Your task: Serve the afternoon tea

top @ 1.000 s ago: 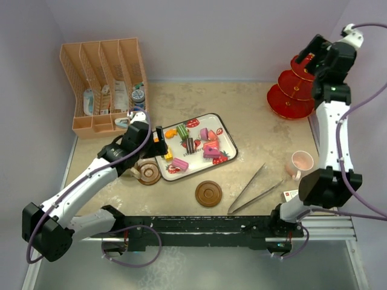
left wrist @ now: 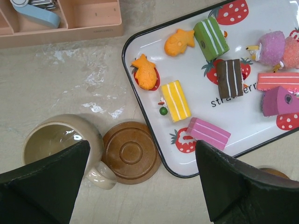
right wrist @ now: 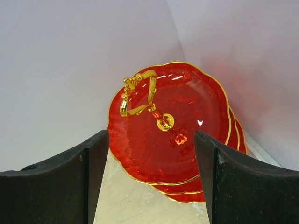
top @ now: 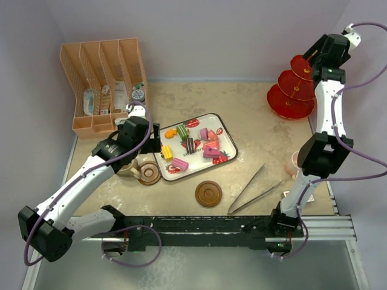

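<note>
My left gripper hangs open above the beige mug (left wrist: 56,140), a wooden coaster (left wrist: 131,163) and the left side of the strawberry tray (left wrist: 173,163). The tray holds several toy cakes, like the yellow slice (left wrist: 175,100) and pink slice (left wrist: 209,134), and orange fish treats (left wrist: 145,73). My right gripper is high at the back right, over the red three-tier stand (right wrist: 145,158); its two fingers stand apart at the bottom of the right wrist view, with nothing seen between them except the stand below.
A peach organizer (top: 91,54) stands at the back left. Metal tongs (top: 242,193), a second coaster (top: 208,193) and a pink mug (top: 294,158), partly behind the right arm, are at the front right. The table's back middle is clear. Walls border the stand.
My left gripper has drawn slightly back and left from over the tray. The right arm has shifted back and its gripper slightly left, staying above the stand; the pink mug is now more hidden.
</note>
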